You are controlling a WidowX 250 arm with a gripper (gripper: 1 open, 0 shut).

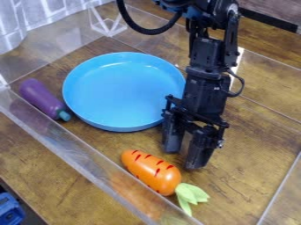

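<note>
My black gripper (187, 149) is low over the wooden surface, just right of the blue plate and behind the toy carrot; it is open and holds nothing. The blue plate (118, 84) is empty. An orange toy carrot (153, 170) with pale green leaves lies in front of the gripper. A purple toy eggplant (42, 98) lies left of the plate.
A clear plastic wall runs diagonally along the lower left, with a blue object (9, 209) outside it. Bare wooden surface (256, 132) lies to the right of the arm. A dark cable loops above the arm.
</note>
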